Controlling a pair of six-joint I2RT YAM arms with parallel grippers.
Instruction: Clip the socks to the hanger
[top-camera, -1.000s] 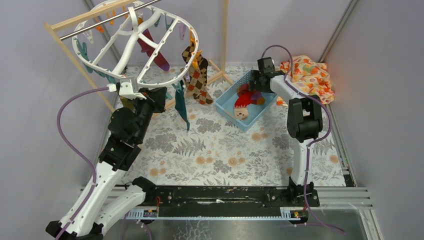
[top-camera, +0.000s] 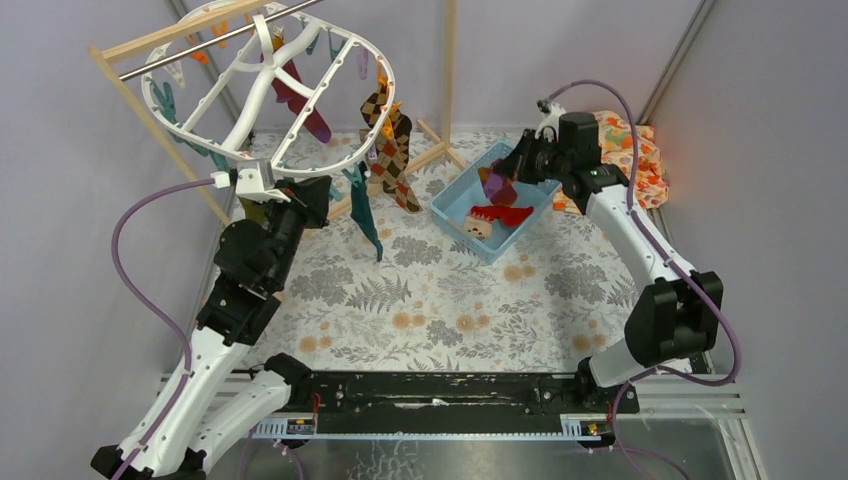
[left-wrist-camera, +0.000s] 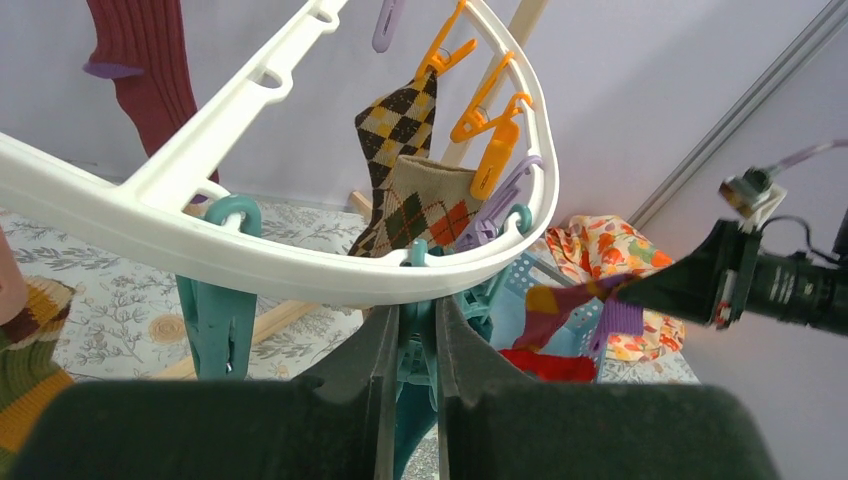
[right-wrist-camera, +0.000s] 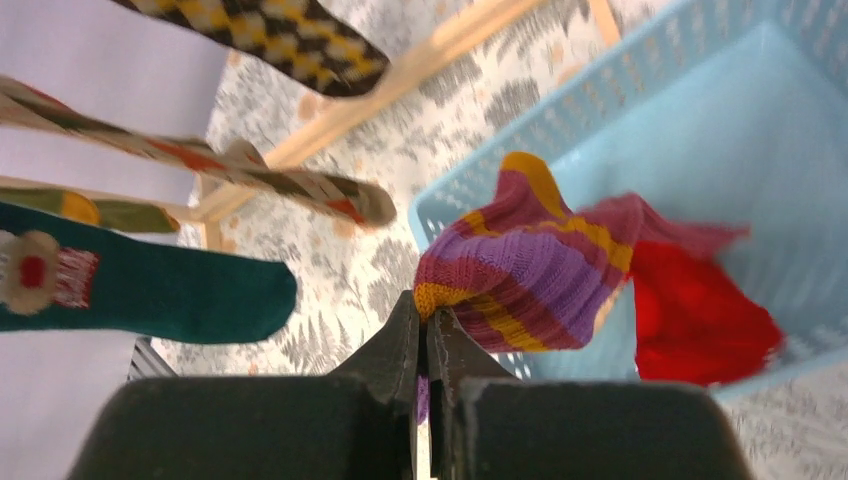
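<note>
My left gripper is shut on a teal clothespin (left-wrist-camera: 420, 370) under the near rim of the white round hanger (left-wrist-camera: 300, 272), a dark teal sock (top-camera: 362, 215) hanging below. My right gripper is shut on a purple-yellow striped sock (right-wrist-camera: 520, 280), lifted over the blue bin (top-camera: 450, 215). A red sock (right-wrist-camera: 690, 320) lies in the bin. Argyle socks (left-wrist-camera: 395, 130) and a maroon sock (left-wrist-camera: 150, 70) hang from clips on the hanger.
Orange patterned cloth (top-camera: 650, 165) lies right of the bin. The hanger's wooden frame (top-camera: 448, 70) stands at the back. The front middle of the floral surface (top-camera: 420, 310) is clear.
My right arm has risen out of the bin toward the viewer, bringing the striped sock up with it. The left arm has stayed in place at the hanger's rim.
</note>
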